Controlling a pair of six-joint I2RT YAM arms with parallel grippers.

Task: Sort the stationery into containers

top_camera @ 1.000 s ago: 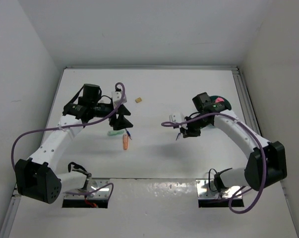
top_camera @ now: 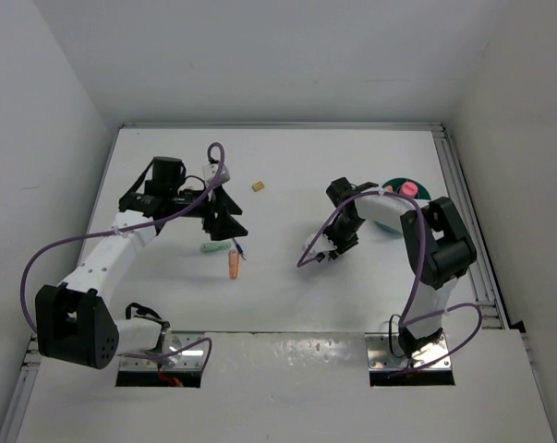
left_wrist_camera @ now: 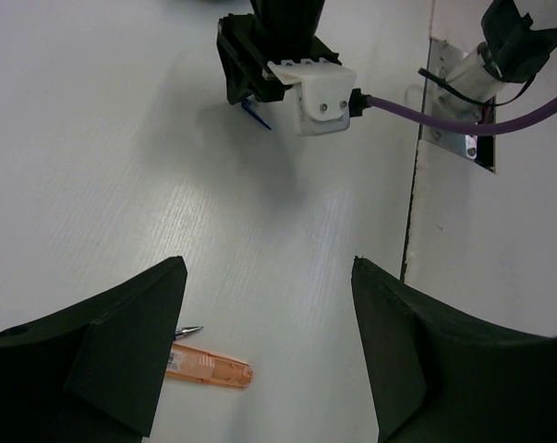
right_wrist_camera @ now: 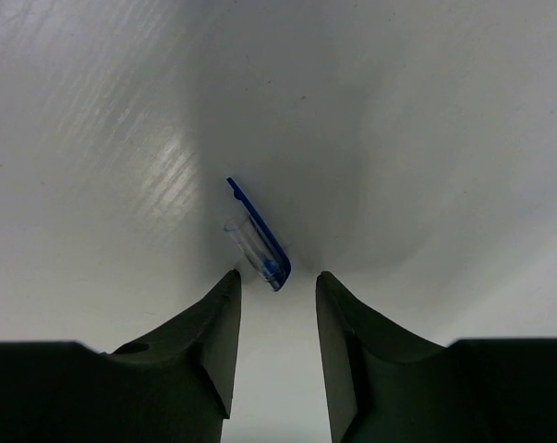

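Note:
A blue pen piece with a clear barrel [right_wrist_camera: 264, 249] lies on the table just beyond the open fingertips of my right gripper, nearly hidden under that arm in the top view. My left gripper is open, hanging above the table near an orange stationery item [top_camera: 234, 265], a blue pen [top_camera: 239, 249] and a green item [top_camera: 215, 246]. A small yellow block [top_camera: 258, 185] lies at the back centre. A green container [top_camera: 418, 190] with pink contents stands at the right, partly behind my right arm.
The table [top_camera: 287, 157] is otherwise clear across the back and front middle. Walls and rails bound it at the sides and back.
My right arm has moved left and bent, its gripper coming down over the small blue piece. The left arm has shifted only slightly down and toward the back.

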